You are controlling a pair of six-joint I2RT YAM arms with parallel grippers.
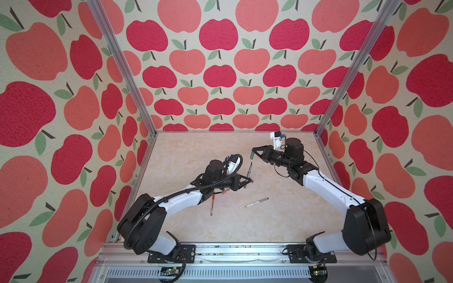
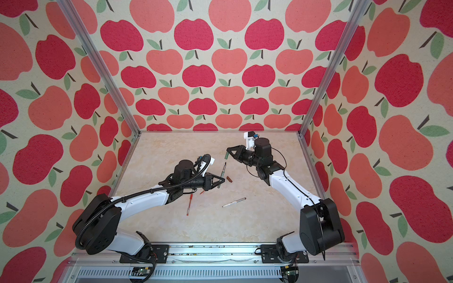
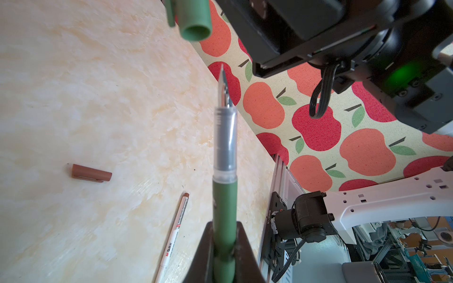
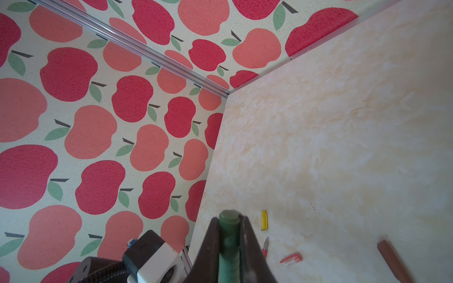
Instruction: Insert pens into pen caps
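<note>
A green pen point(image 3: 224, 202) with a clear front section and metal tip points up, with my left gripper shut around its green barrel. Above and a little left of the tip hangs a green cap point(image 3: 194, 21), its open end facing down; pen and cap are apart. My right gripper is shut on that green cap point(image 4: 229, 235). In the top left view the cap point(image 1: 252, 154) sits over the pen tip, and the pen point(image 1: 248, 170) leans slightly. On the table lie a brown cap point(image 3: 92, 173) and a white-bodied pen point(image 3: 172, 231).
A red pen point(image 1: 212, 205) lies below the left arm. The right wrist view has a yellow cap point(image 4: 263, 220) and a red cap point(image 4: 291, 259) on the table. The table's far side and right side are bare.
</note>
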